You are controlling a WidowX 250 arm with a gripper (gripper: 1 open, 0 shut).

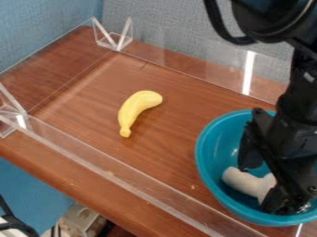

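Note:
The black gripper (272,162) reaches down from the upper right into a teal bowl (217,153) at the right. Below its fingers a white, rounded object (247,182) lies in the bowl, its right part hidden behind the gripper. Whether the fingers are closed on it cannot be seen. A yellow banana (139,107) lies on the wooden table, left of the bowl and apart from it.
The wooden table (87,83) is clear around the banana and to the upper left. Clear plastic walls and brackets (114,37) edge the table at back, left and front.

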